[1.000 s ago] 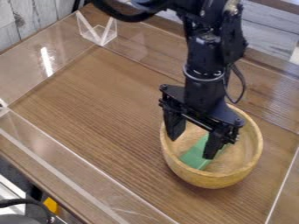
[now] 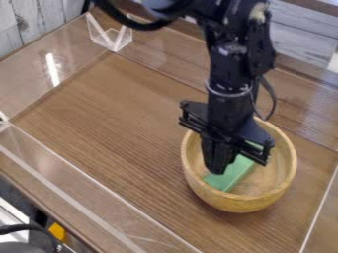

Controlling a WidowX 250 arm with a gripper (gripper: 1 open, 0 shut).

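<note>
A yellow bowl (image 2: 246,201) sits on the wooden table at the right, holding a flat green object (image 2: 230,176). The black gripper (image 2: 216,156) reaches down over the bowl's left part, above the green object. It looks shut, with nothing visible between its fingers. Whether its tips touch the green object cannot be told.
The wooden table (image 2: 93,128) is clear at the left. A clear acrylic V-shaped stand (image 2: 109,38) stands at the far upper left. A small orange item (image 2: 55,230) and dark cables lie beyond the table's lower left edge.
The gripper's fingers were spread apart over the bowl a second ago; now they are drawn together. The bowl looks unmoved.
</note>
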